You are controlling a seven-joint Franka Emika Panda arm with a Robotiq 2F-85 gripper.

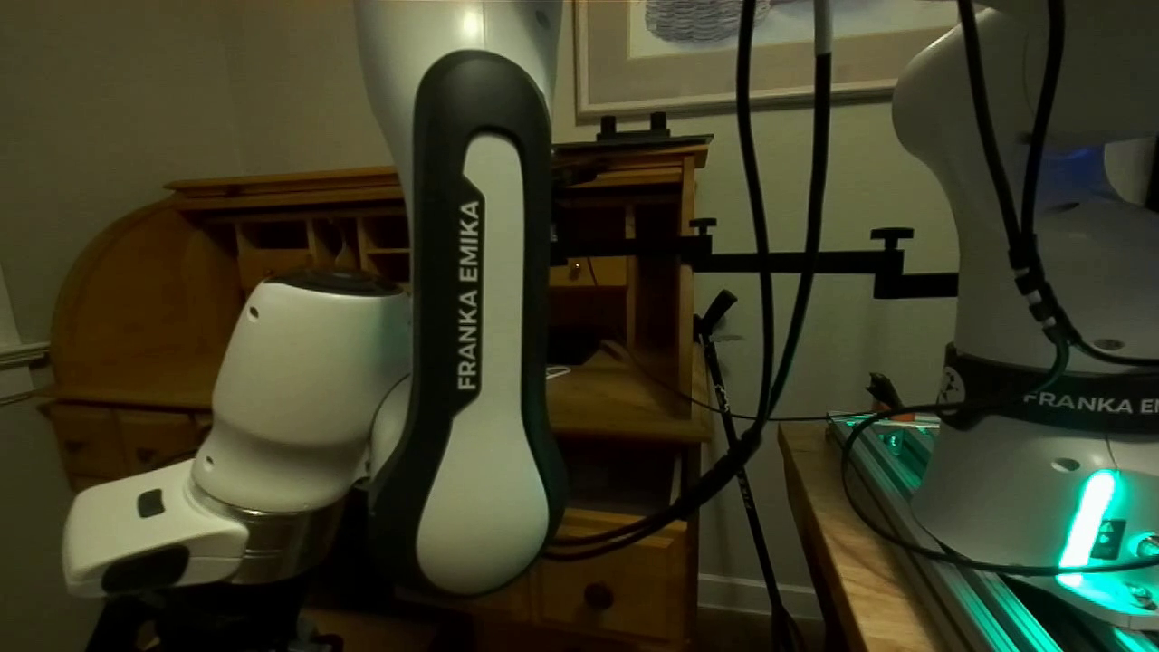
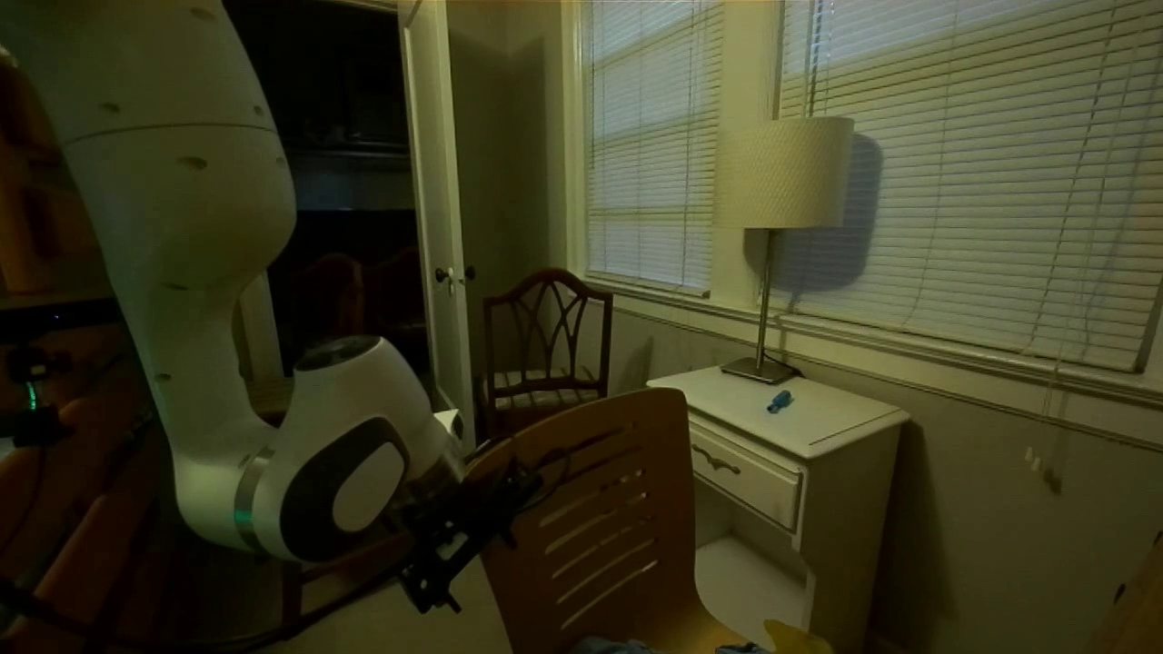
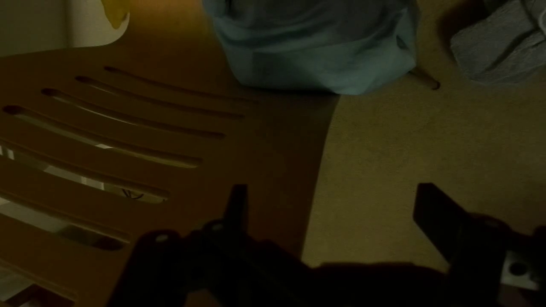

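Note:
In the wrist view my gripper is open, its dark fingers (image 3: 236, 209) set wide apart and nothing between them. Ahead of it, at the top, a blue-grey cloth (image 3: 317, 61) lies bunched, partly over the seat of a wooden chair (image 3: 276, 138). A separate grey cloth (image 3: 504, 48) shows at the upper right, cut off by the frame. From the second exterior view, the dark gripper (image 2: 452, 556) hangs beside the chair back (image 2: 611, 490); its fingertips are hard to make out there.
The slatted chair back stands close to my hand. Beyond it is a white side table (image 2: 839, 420) with a lamp (image 2: 785, 174) and a small blue object (image 2: 780, 402). A tan surface (image 3: 419, 143) lies bare between and below the cloths. A roll-top desk (image 1: 619, 402) stands behind the arm.

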